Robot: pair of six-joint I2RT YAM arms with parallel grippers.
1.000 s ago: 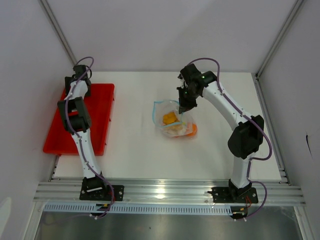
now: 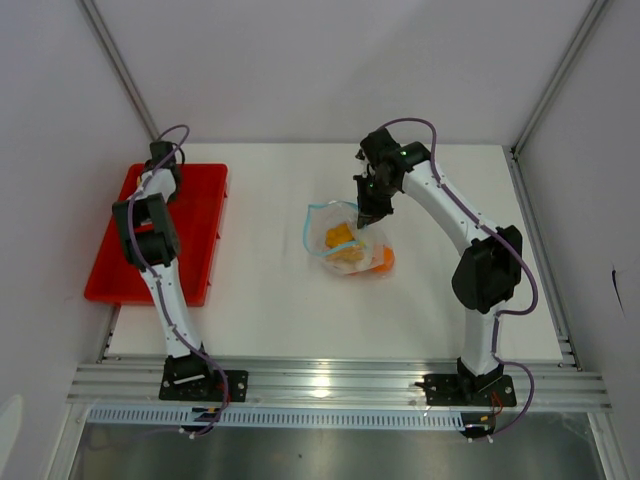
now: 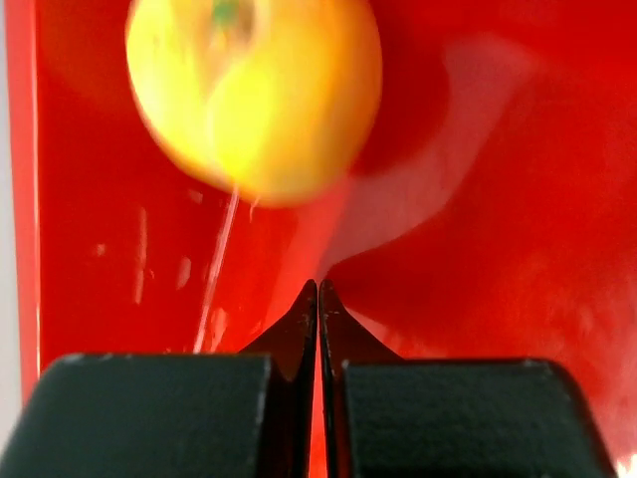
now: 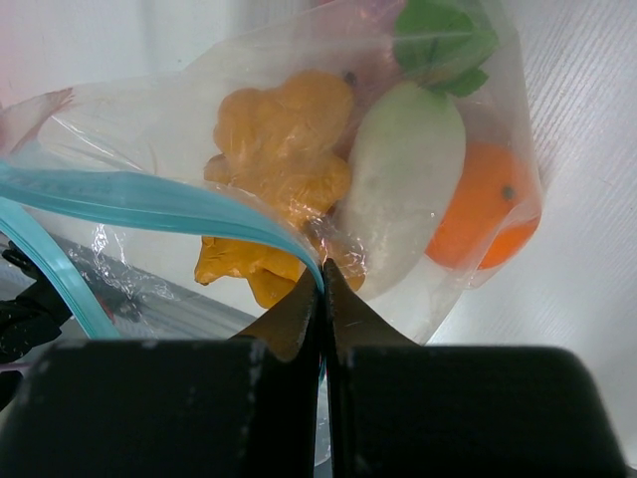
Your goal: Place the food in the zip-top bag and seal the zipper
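Observation:
In the left wrist view, a yellow round food [image 3: 289, 110] with a green stem lies in the red tray [image 3: 547, 219], beyond my fingertips. My left gripper is shut with nothing between its fingers; from above it stands over the tray's far left corner. The clear zip bag [image 2: 318, 240] sits mid-table, its mouth held apart. My right gripper is shut on the bag's blue zipper edge [image 4: 189, 204]. Inside the bag are brown-orange food [image 4: 284, 139], a pale radish-like food [image 4: 403, 179] with green leaves [image 4: 443, 45], and an orange round food [image 4: 488, 204].
Bare white table [image 2: 265, 300] lies between the tray and the bag, and also in front of the bag. Grey walls rise close beside the tray's left and far sides.
The left gripper went from wide open to shut while moving closer to the tray floor. Its fingers missed the yellow round food in the tray and closed on nothing. Right gripper and bag barely shifted.

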